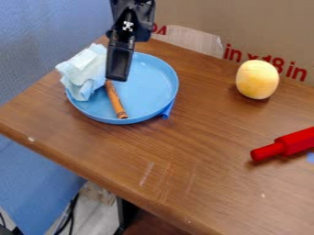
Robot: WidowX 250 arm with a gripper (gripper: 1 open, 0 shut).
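The black gripper (119, 64) hangs over the left part of a blue plate (157, 87), pointing down; whether its fingers are open or shut cannot be made out. Beneath it, an orange stick-like object (116, 103) lies on the plate. A crumpled white cloth (81, 69) rests at the plate's left side, just left of the gripper.
A pale yellow round object (256, 80) stands at the back right. A red cylinder (285, 144) lies at the right edge. A small blue item sits beside the plate's right rim. The front middle of the wooden table (172, 174) is clear; cardboard stands behind.
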